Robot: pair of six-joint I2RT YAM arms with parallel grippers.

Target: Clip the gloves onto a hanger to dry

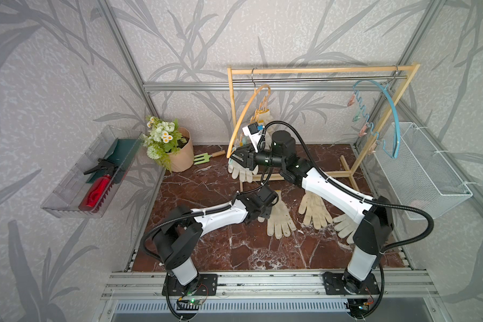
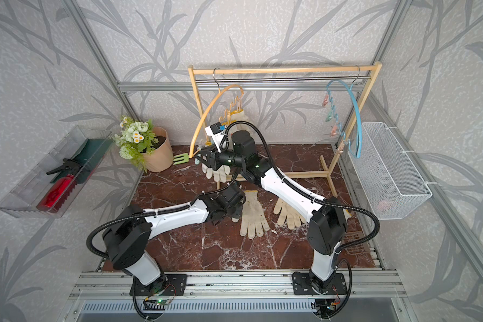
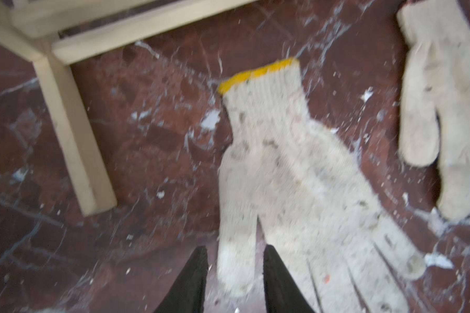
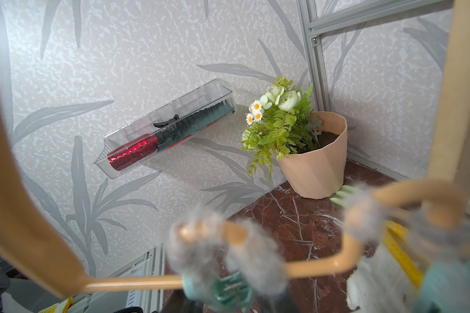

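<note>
A cream glove with a yellow cuff [image 3: 282, 172] lies flat on the table. Above it, my left gripper is partly open; the glove's thumb shows through the gap, and I see nothing gripped. From the rack hangs an orange hanger [image 1: 242, 115]. One cream glove [image 1: 265, 114] hangs at its far part and another glove [image 1: 243, 170] hangs at its near part. My right gripper [image 1: 235, 155] is at the hanger's near end. In the right wrist view a teal clip [image 4: 229, 290] covers its fingertips, so whether they squeeze it is unclear.
Two more gloves, a middle one [image 1: 315, 210] and a right one [image 1: 346, 228], lie on the table. A blue hanger [image 1: 394, 118] hangs at the rack's right. Back left stand a flower pot [image 1: 182, 153] and a green fork [image 1: 202, 158]. The table's front left is clear.
</note>
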